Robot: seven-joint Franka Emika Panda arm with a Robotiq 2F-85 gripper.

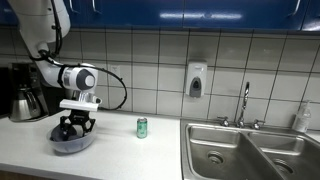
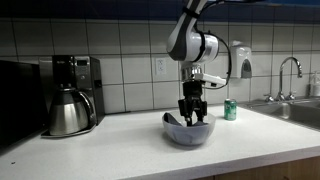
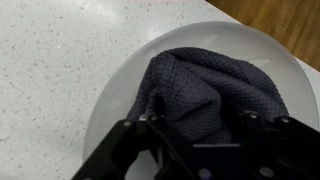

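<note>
A dark, waffle-textured cloth (image 3: 215, 85) lies bunched inside a pale grey bowl (image 3: 128, 75). From outside, the bowl (image 1: 70, 145) appears on the counter's left part, and the other exterior view has the same bowl (image 2: 190, 134) near the middle. My gripper (image 1: 76, 122) points down into it. Seen from the side, the gripper (image 2: 194, 115) has its fingertips at rim height, standing apart. In the wrist view the dark fingers reach over the cloth from the bottom edge; whether they touch or pinch it is hard to make out.
A green can (image 1: 142, 128) stands right of the bowl, with free counter between. A coffee maker with a steel carafe (image 2: 70, 104) is at the left. Further right lies the double sink (image 1: 215, 155) with its faucet (image 1: 243, 103).
</note>
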